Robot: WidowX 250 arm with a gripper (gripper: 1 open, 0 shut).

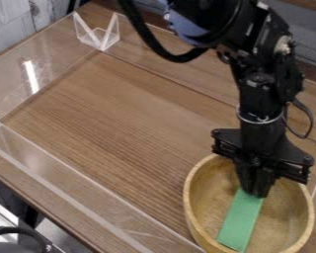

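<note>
My black gripper (260,168) is at the lower right, reaching down over a tan oval bowl (200,212). A green bar (237,225) lies inside the bowl, slanting, its upper end under the gripper's fingertips. The fingers look close together; whether anything is between them is hidden.
The wooden table is mostly clear on the left and centre (95,119). A small clear wire-like holder (98,32) stands at the upper left. Dark cables and edges show at the bottom left.
</note>
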